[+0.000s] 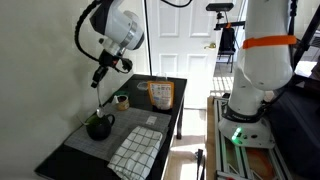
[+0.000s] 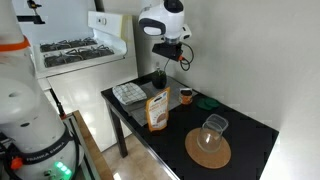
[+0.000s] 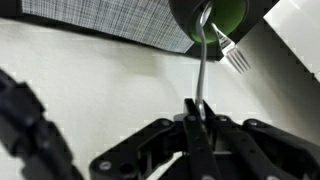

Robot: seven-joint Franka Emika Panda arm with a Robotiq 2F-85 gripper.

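Note:
A slim silver utensil (image 3: 201, 65) is pinched in my gripper, which is shut on its upper end. The utensil hangs down toward a black mug (image 1: 100, 129) with a green inside. Whether its lower end is still within the rim or just above it, I cannot tell. A fork (image 3: 233, 54) leans at the green inside (image 3: 228, 14) of that mug in the wrist view. In exterior view 2 the black mug (image 2: 159, 77) sits below my gripper (image 2: 182, 62).
The mug stands on a grey mat beside a checked cloth (image 1: 135, 153). Farther along the dark counter are a brown cup (image 1: 122, 102), an orange-and-white bag (image 1: 161, 95), a glass container (image 2: 214, 124) and a round brown mat (image 2: 207, 149). A wall runs close behind.

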